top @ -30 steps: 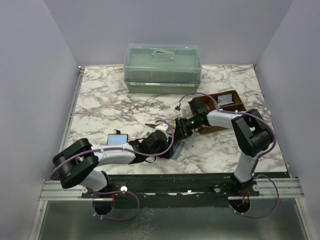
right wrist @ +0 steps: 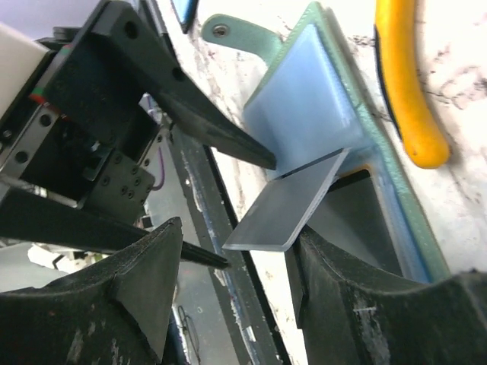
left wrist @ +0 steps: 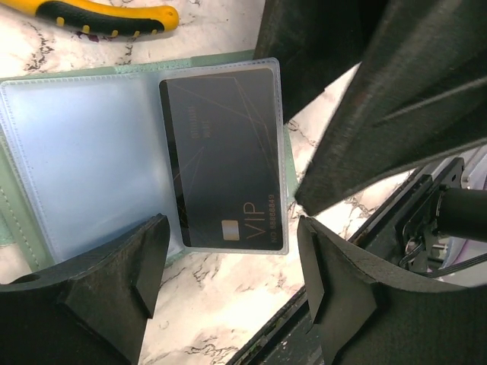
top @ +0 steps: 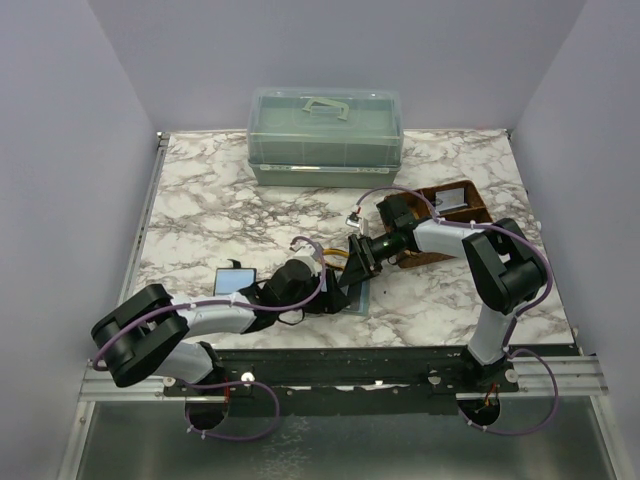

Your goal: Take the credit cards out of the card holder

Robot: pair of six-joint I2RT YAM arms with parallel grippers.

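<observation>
The card holder (left wrist: 84,144) lies open near the table's front edge, a pale sleeve with a dark VIP card (left wrist: 221,160) in a clear pocket. My left gripper is part open, its fingers at the card's lower edge. My right gripper stands open over the holder; in the right wrist view a thin translucent flap (right wrist: 285,201) stands tilted between its fingers, which partly hide it. Whether either finger touches it is unclear.
A yellow-handled tool (right wrist: 411,91) lies behind the holder. A brown box (top: 450,200) sits at right, a green lidded case (top: 325,135) at the back, a blue-screened item (top: 235,282) at left. The back left is clear.
My left arm has moved to the left over the last second, toward the table's left side. The right arm looks unchanged.
</observation>
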